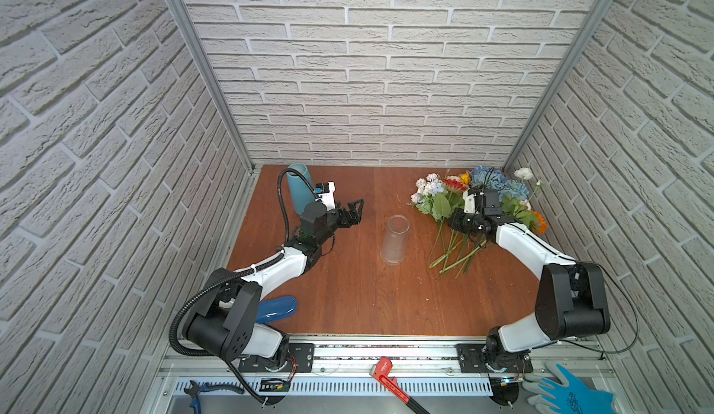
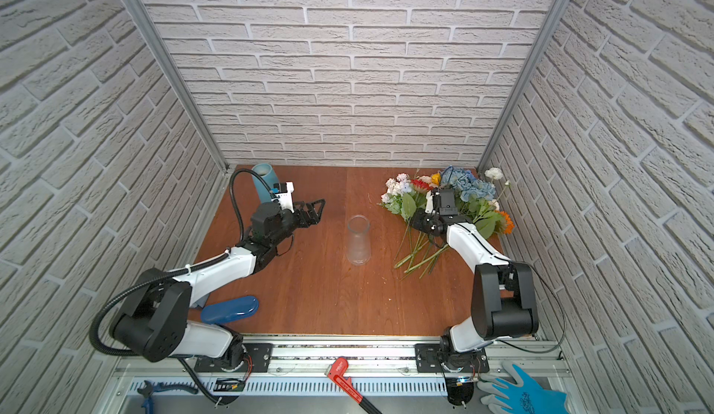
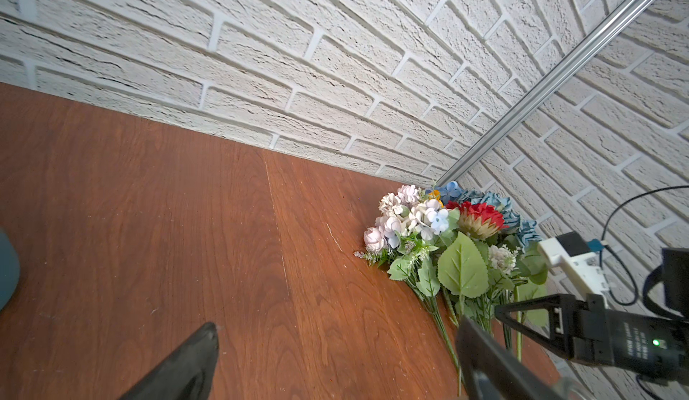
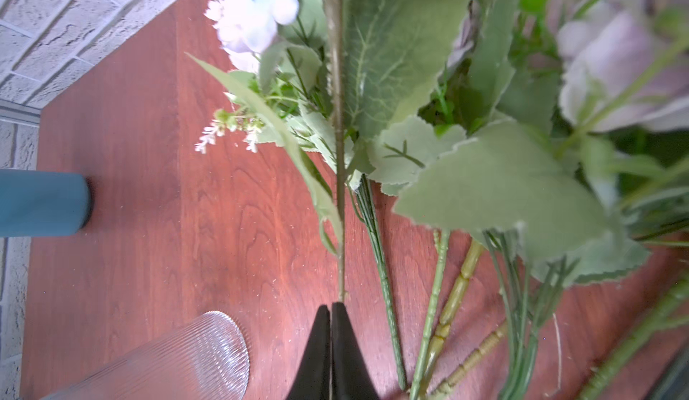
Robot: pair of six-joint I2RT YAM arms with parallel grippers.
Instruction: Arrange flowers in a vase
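Observation:
A clear ribbed vase (image 1: 395,240) stands upright and empty near the table's middle. Flowers (image 1: 453,188) lie in a heap at the right, blooms toward the back wall and green stems (image 1: 455,254) toward the front. Over the heap, my right gripper is shut with nothing visible between its fingertips; in the right wrist view a thin brown stem (image 4: 339,184) hangs down to just beyond them, and whether it touches cannot be told. Well left of the clear vase, my left gripper hangs open and empty above bare table.
A blue vase (image 2: 264,181) stands at the back left behind my left arm. A blue case (image 2: 230,309) lies at the front left. Bare wood (image 1: 372,295) stretches across the front and middle. Brick walls close in the back and sides.

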